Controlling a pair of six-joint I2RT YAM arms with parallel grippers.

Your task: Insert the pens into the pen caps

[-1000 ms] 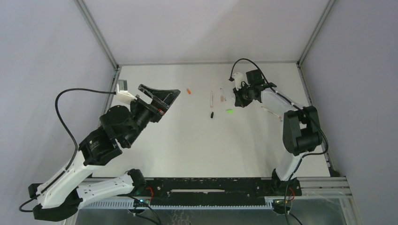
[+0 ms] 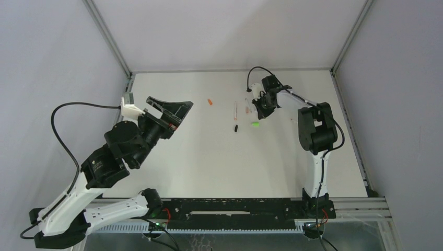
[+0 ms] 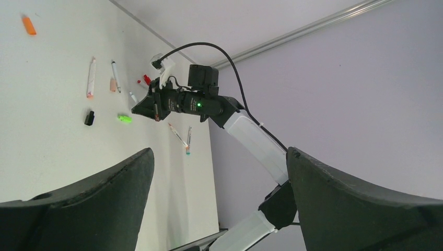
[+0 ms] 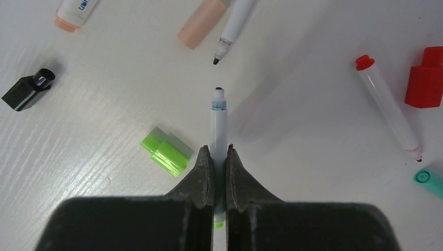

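In the right wrist view my right gripper is shut on a white pen [image 4: 218, 125] with its tip pointing up the image. A green cap [image 4: 167, 154] lies left of it, a black cap [image 4: 27, 91] farther left, a peach cap [image 4: 201, 23] and another white pen [image 4: 232, 29] above. A red cap [image 4: 424, 86], a red-ended pen [image 4: 386, 104] and a teal cap [image 4: 429, 183] lie to the right. My left gripper [image 2: 170, 107] stands open, raised over the table's left side, holding nothing.
The white table [image 2: 198, 157] is mostly clear at the front and left. An orange cap [image 3: 28, 26] lies apart at the back. Two more pens [image 3: 177, 135] lie toward the right side. Walls bound the table.
The right arm has moved left over the pens, its gripper shifting left in the top view. The left arm shifted slightly left.
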